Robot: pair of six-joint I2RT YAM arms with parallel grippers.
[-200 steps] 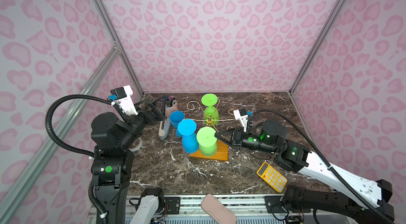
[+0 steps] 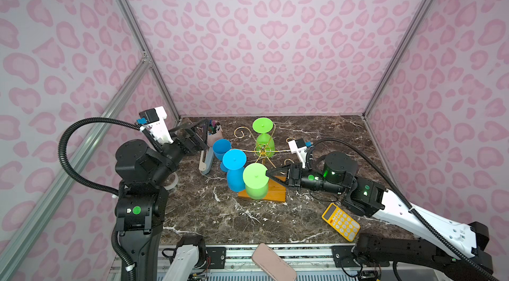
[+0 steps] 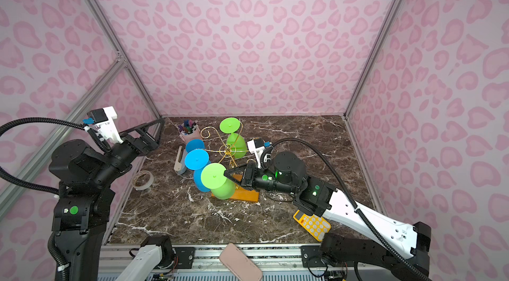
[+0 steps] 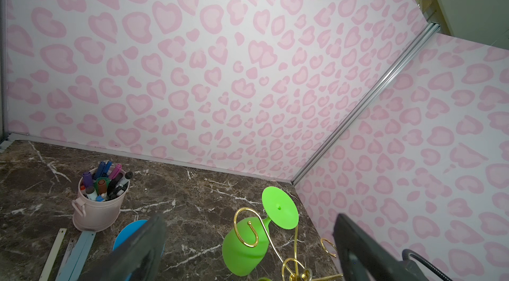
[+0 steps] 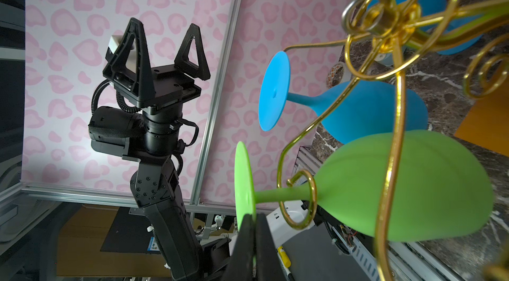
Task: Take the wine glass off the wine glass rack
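Observation:
The gold wine glass rack (image 2: 262,151) holds upside-down green and blue glasses on a wooden base (image 2: 275,193). My right gripper (image 2: 269,172) is shut at the base of the front green glass (image 3: 214,175); in the right wrist view its fingertips overlap the edge of that green disc (image 5: 245,175), and the stem passes through a gold hook. A blue glass (image 2: 235,160) hangs to its left, another green one (image 2: 262,125) at the back. My left gripper (image 2: 198,133) is open and raised at the left, holding nothing.
A blue cup (image 2: 222,146), a pen holder (image 4: 95,212), a grey long object (image 2: 205,161) and a tape roll (image 3: 143,180) stand at the left. A yellow calculator (image 2: 340,221) lies at front right. The back right of the counter is clear.
My right gripper has moved slightly left and toward the front, and the front green glass has shifted the same way with it. The left arm is nearly still.

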